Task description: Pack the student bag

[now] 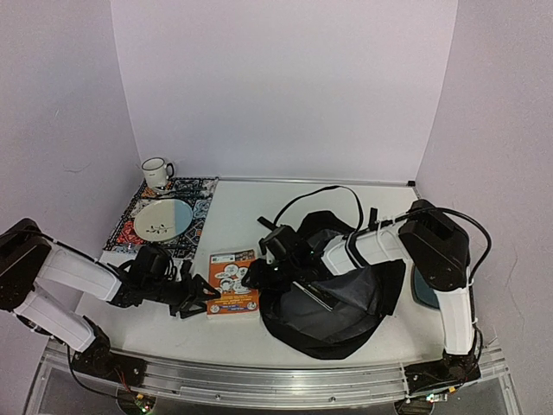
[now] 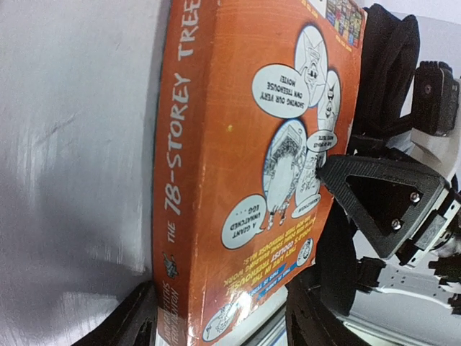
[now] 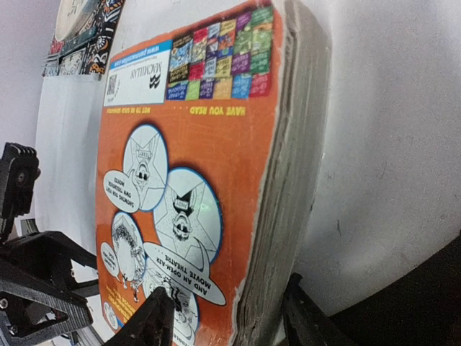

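An orange book (image 1: pixel 232 281) lies flat, back cover up, on the white table between my two grippers. My left gripper (image 1: pixel 207 298) is at its left side; in the left wrist view its fingers stand apart at the printed spine (image 2: pixel 180 144). From the right comes my right gripper (image 1: pixel 252 275), its fingers likewise apart at the page edges (image 3: pixel 277 180) in the right wrist view. Neither is visibly closed on the book. The black student bag (image 1: pixel 333 311) lies at the book's right, partly under the right arm.
A plate (image 1: pixel 162 220) sits on a patterned mat (image 1: pixel 201 194) at the back left, with a white mug (image 1: pixel 156 173) behind it. A dark flat item (image 1: pixel 423 290) lies at the far right. The table's back middle is clear.
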